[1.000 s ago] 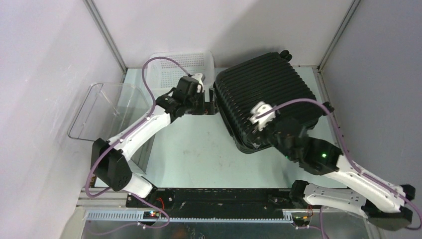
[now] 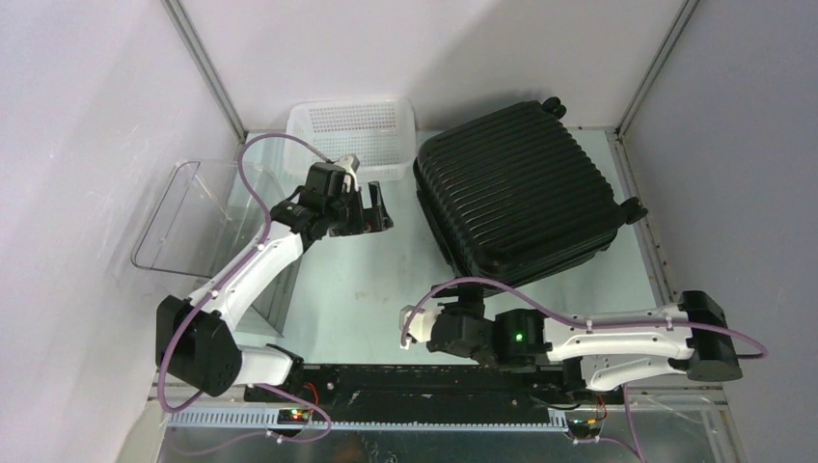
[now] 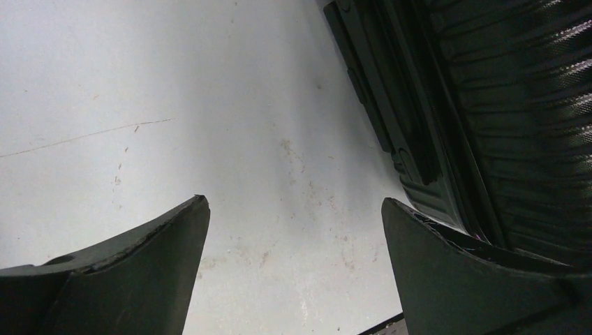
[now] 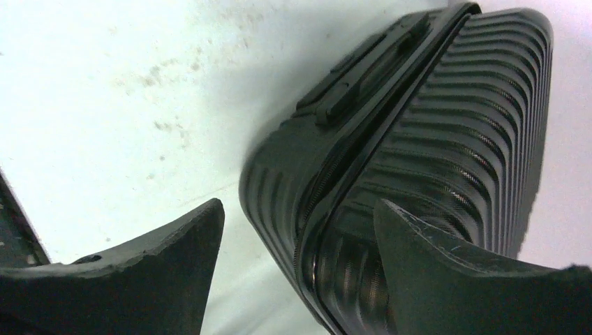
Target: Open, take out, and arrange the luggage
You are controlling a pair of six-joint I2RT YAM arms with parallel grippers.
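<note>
A black ribbed suitcase point(image 2: 521, 183) lies closed on the right half of the table, set at an angle. Its side handle point(image 3: 387, 84) faces the middle of the table. My left gripper is open over bare table, left of the suitcase, with nothing between its fingers. Just off the suitcase's front corner is my right gripper, its fingers apart. The corner and seam point(image 4: 307, 209) of the case show beyond and between those fingers; contact cannot be made out.
A white mesh basket point(image 2: 352, 130) stands at the back, and a clear bin point(image 2: 159, 265) is at the left. Between bin and suitcase the white table point(image 2: 357, 309) is free. Walls close in the back and both sides.
The right arm has come from above the suitcase down toward the front edge and left. My left gripper has drawn back left from the suitcase's side. The suitcase has not moved.
</note>
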